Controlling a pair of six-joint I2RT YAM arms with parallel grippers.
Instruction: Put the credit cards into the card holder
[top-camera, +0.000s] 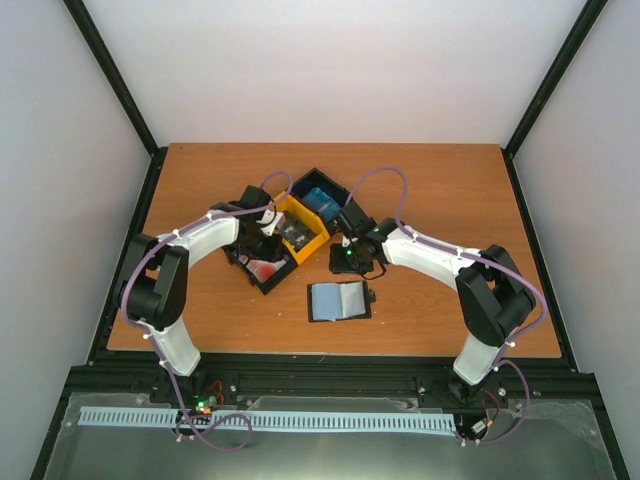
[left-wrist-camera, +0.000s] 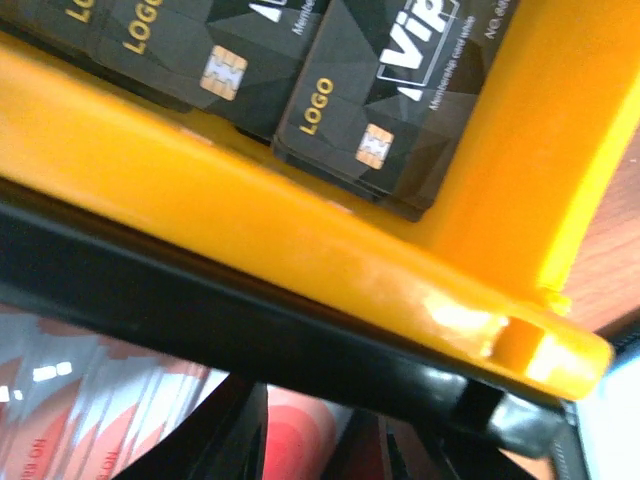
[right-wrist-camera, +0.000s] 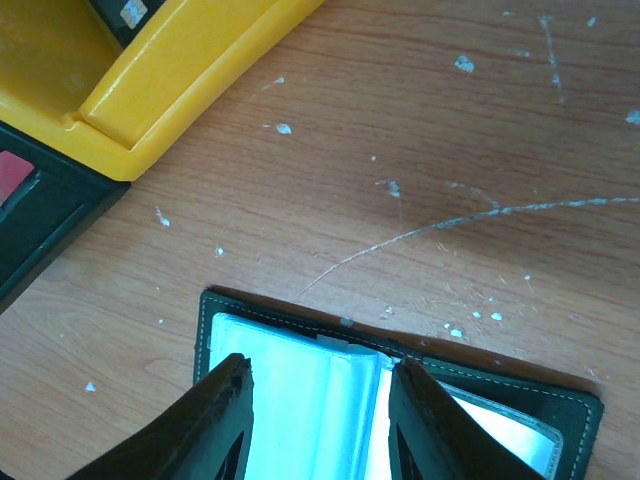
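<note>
The card holder (top-camera: 338, 301) lies spread open on the table, a dark booklet with a blue sleeve (right-wrist-camera: 285, 390) on one side and a pale one on the other. Over its far edge is my right gripper, open and with nothing between its fingers. Red-and-white cards (left-wrist-camera: 300, 425) fill the lower black box (top-camera: 268, 284). My left gripper is above them, fingers apart, with a red card visible in the gap; contact with it cannot be told. Black VIP cards (left-wrist-camera: 350, 110) sit in the yellow box (left-wrist-camera: 250, 210).
A second black box with blue cards (top-camera: 321, 203) adjoins the yellow box at its upper right. The boxes' raised walls stand close to my left gripper. Bare tabletop (top-camera: 450, 190) stretches across the right and back.
</note>
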